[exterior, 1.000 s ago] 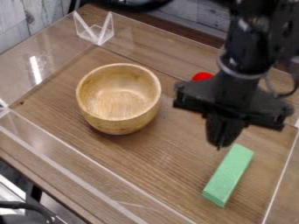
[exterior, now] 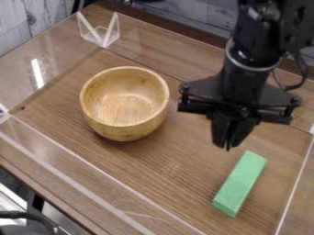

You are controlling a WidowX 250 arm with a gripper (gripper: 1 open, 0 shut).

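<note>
My gripper [exterior: 227,128], a black housing with dark fingers pointing down, hangs over the table right of centre, above and left of a green rectangular block [exterior: 240,184]. Whether its fingers are open or shut is unclear. A pale wooden bowl [exterior: 123,124] sits to the left of the gripper.
The wooden table [exterior: 135,184] is clear at the front centre and front left. A small clear plastic V-shaped object [exterior: 98,27] stands at the back left. A dark cable or part shows at the lower left edge.
The gripper has moved back and slightly left, away from the green block. A small red object seen behind it earlier is now mostly hidden. The bowl and block have not moved.
</note>
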